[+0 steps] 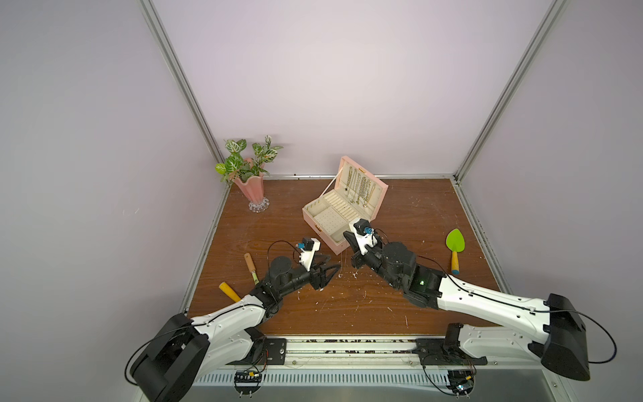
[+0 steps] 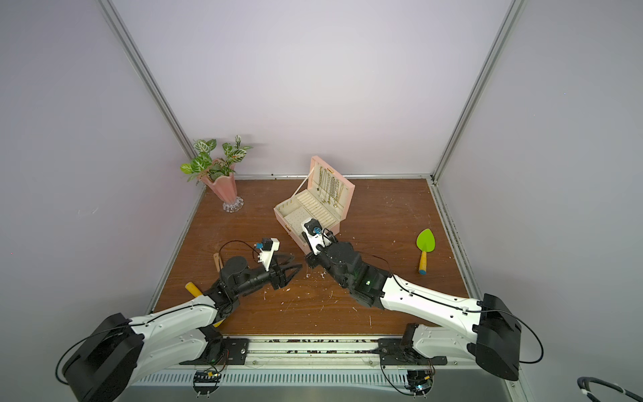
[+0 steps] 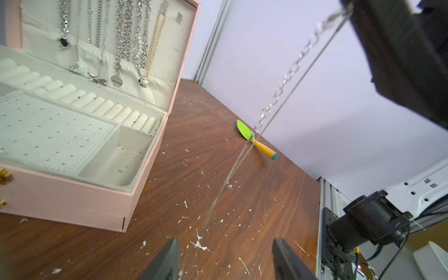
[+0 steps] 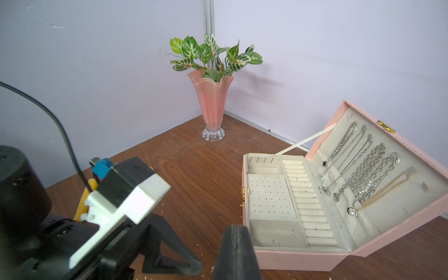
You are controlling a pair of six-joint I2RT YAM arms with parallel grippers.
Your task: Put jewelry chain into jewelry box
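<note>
From my right gripper, shut and raised, the silver jewelry chain (image 3: 292, 70) hangs down in the left wrist view. Its thin lower part dangles in front of the table. My left gripper stands open, with no object gripped between its fingers, low and left of the right gripper. The pink jewelry box (image 3: 70, 200) is open behind both grippers; its lid (image 4: 401, 144) leans back with several necklaces (image 4: 368, 172) hanging inside. The right gripper is near the box's front right corner. In the right wrist view the chain itself is hidden.
A pink vase (image 4: 213, 100) with a leafy plant stands at the back left. On the right lies a green trowel (image 1: 455, 241). A wooden-handled tool (image 1: 250, 263) and a yellow handle (image 1: 229, 291) are at left. Table space right of the box is free.
</note>
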